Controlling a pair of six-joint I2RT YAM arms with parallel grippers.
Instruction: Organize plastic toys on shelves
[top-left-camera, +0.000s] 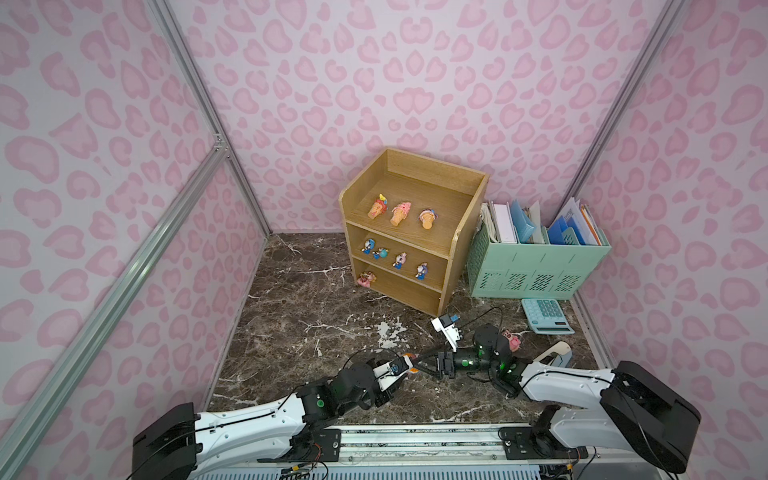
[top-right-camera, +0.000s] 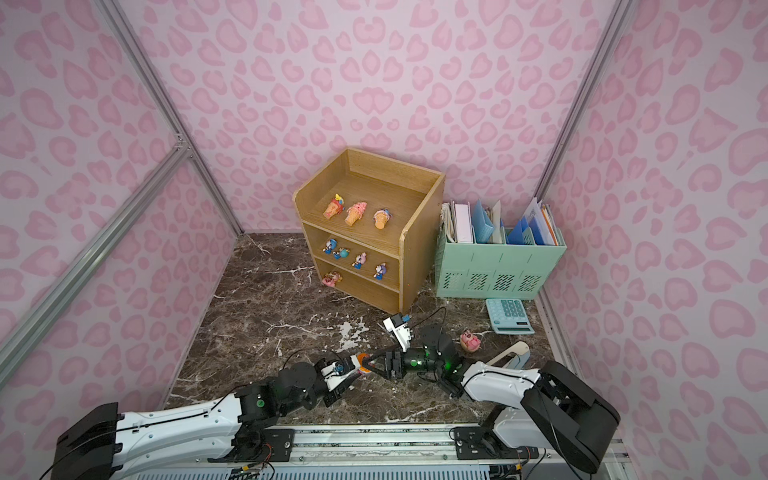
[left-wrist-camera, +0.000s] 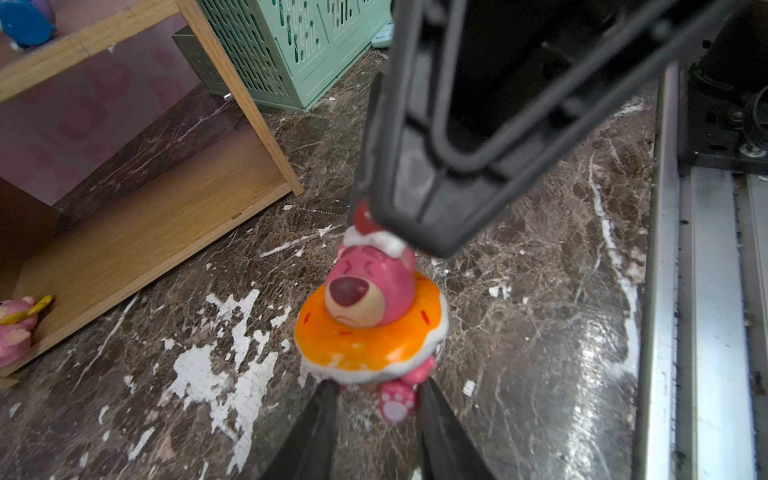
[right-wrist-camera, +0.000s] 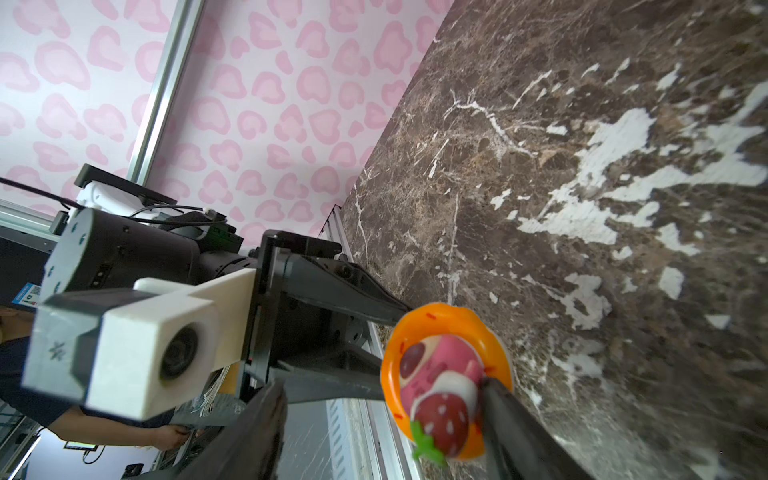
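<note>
A pink bear toy in an orange ring (left-wrist-camera: 368, 344), with a strawberry on its head (right-wrist-camera: 440, 422), is held above the table. My left gripper is shut on its lower end, a pink foot showing between the fingers. My right gripper (top-left-camera: 417, 365) meets it from the right. Its fingers stand apart in the right wrist view, one finger (right-wrist-camera: 512, 424) close against the head; whether both touch is hidden. The wooden shelf (top-left-camera: 464, 240) carries three cone toys (top-left-camera: 401, 213) on top, several blue toys (top-left-camera: 399, 260) in the middle and one pink toy (top-left-camera: 365, 279) at bottom left.
Another pink toy (top-right-camera: 470, 341) lies beside the right arm. A green file basket (top-left-camera: 540, 268) and a calculator (top-left-camera: 546, 315) stand to the right of the shelf, and a pale device (top-right-camera: 512, 354) lies near the right arm. Table space left of the shelf is free.
</note>
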